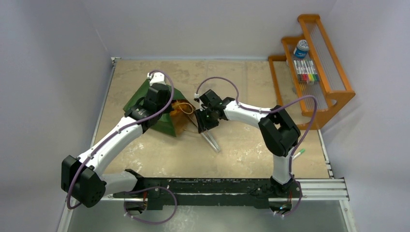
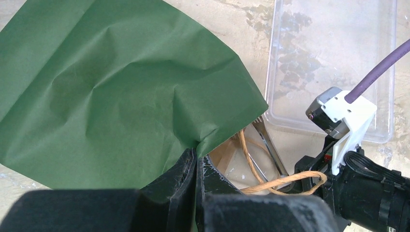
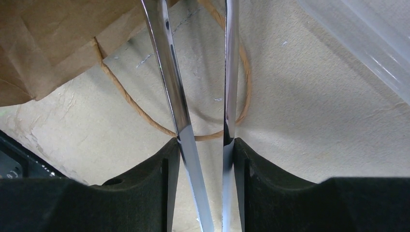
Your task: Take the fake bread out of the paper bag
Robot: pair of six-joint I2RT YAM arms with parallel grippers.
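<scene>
The paper bag [image 1: 164, 123], green outside and brown inside, lies on its side with its mouth facing right. My left gripper is shut on the edge of its green paper. Between the fingers of my right gripper, a pair of metal tongs [image 3: 170, 67] is held, one finger against each arm with a gap between the arms. Their forked end [image 2: 259, 126] reaches into the bag mouth. Tongs handles [image 1: 211, 141] stick out toward the front right. The fake bread cannot be made out; the bag's brown inside is shadowed and partly covered by my left arm.
Twisted cord handles [image 3: 138, 107] loop out from the bag mouth near the tongs. A clear plastic tray [image 2: 333, 53] lies close by. At the right stands a wooden shelf [image 1: 336, 92], with a green-and-white pen [image 1: 299, 154] on the table before it. The front middle of the table is free.
</scene>
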